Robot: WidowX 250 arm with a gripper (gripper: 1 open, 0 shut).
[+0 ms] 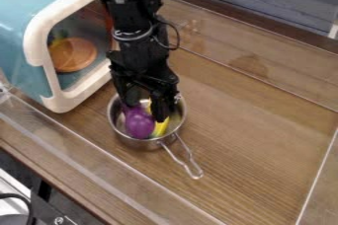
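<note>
My black gripper (145,93) is open and reaches down into a steel pan (154,141) with a wire handle. In the pan lie a purple round object (138,123) and a yellow elongated object (162,124), partly hidden by the gripper. Whether the fingers touch either object is unclear.
A blue and white open appliance (30,27) at the left holds orange round items (74,55). The wooden counter (254,120) is clear on the right, with a wall behind it.
</note>
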